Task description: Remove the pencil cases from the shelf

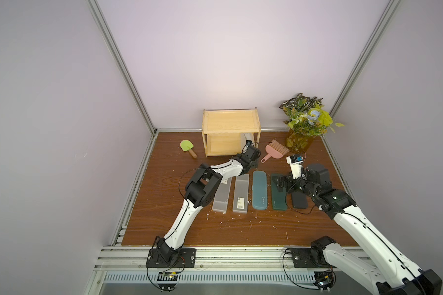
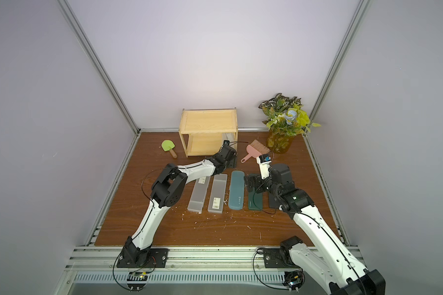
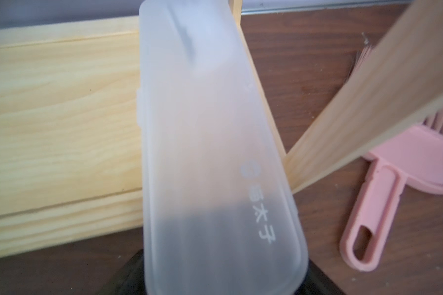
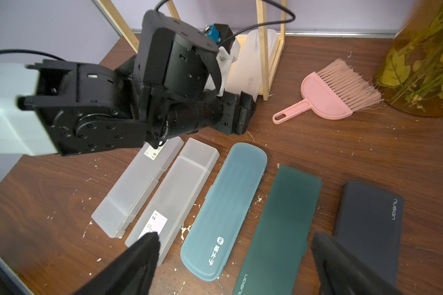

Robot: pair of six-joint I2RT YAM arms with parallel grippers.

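Note:
A frosted white pencil case (image 3: 206, 147) lies along the right end of the wooden shelf's (image 3: 59, 123) lower board, its near end jutting past the front edge. My left gripper (image 1: 254, 158) is at that near end, its fingers open; in the left wrist view a dark finger (image 3: 128, 277) shows on either side of the case. On the table in front lie two clear cases (image 4: 137, 189) (image 4: 182, 184), a blue case (image 4: 226, 206), a dark green case (image 4: 283, 221) and a black case (image 4: 371, 226). Above the green one hovers my right gripper, open and empty.
The shelf's right front post (image 3: 374, 93) stands close beside the case. Right of the shelf lies a pink brush, with a flower vase (image 1: 298, 141) farther right. A green scoop (image 1: 186, 145) rests on the left. The table's left side is mostly clear.

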